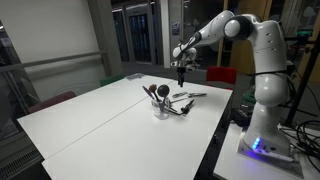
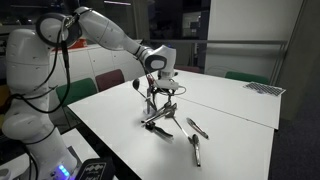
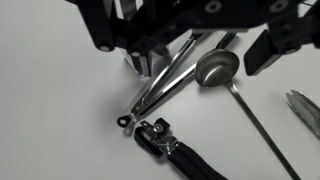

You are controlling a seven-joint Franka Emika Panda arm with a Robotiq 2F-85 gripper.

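My gripper is open, with its dark fingers spread apart along the top of the wrist view. Beneath it on the table lie long metal tongs (image 3: pixel 160 86), a ladle (image 3: pixel 217 69) with a round steel bowl, and a black-handled can opener (image 3: pixel 187 158). No tool shows held between the fingers. From exterior view 2, the gripper (image 2: pixel 160 92) hangs above the cluster of tools, near the can opener (image 2: pixel 157 130). A utensil holder (image 1: pixel 160 107) with upright dark-headed utensils stands on the table in exterior view 1.
Another metal utensil (image 3: pixel 304 110) is cut off at the right of the wrist view. Separate utensils, one of them dark-ended (image 2: pixel 197 152), lie right of the cluster in exterior view 2. The white table (image 1: pixel 90 125) is broadly clear on its near left side.
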